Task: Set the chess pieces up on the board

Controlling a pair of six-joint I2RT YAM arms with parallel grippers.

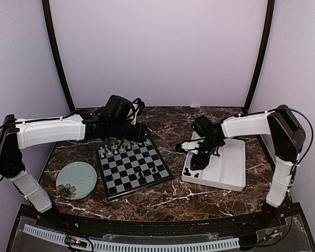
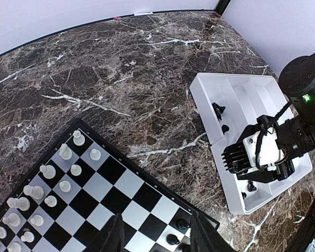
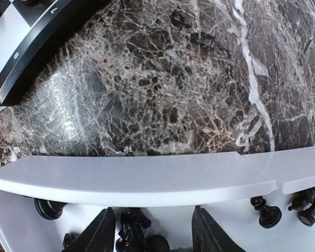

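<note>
The black-and-white chessboard (image 1: 128,168) has several white pieces (image 2: 49,171) along its far side. A few black pieces (image 2: 183,224) stand near its right corner. Above the board hangs my left gripper, fingers apart and nothing seen held between them. My right gripper is low inside the white tray, open, with its fingers on either side of a dark knight-like piece (image 3: 131,231). A round-topped black piece (image 3: 158,243) is close beside that one. I cannot tell whether the fingers touch either.
The white tray (image 1: 215,185) has a raised near wall (image 3: 147,181); other black pieces (image 3: 270,216) lie loose in it. A pale green plate (image 1: 79,176) sits left of the board. Bare marble separates board and tray.
</note>
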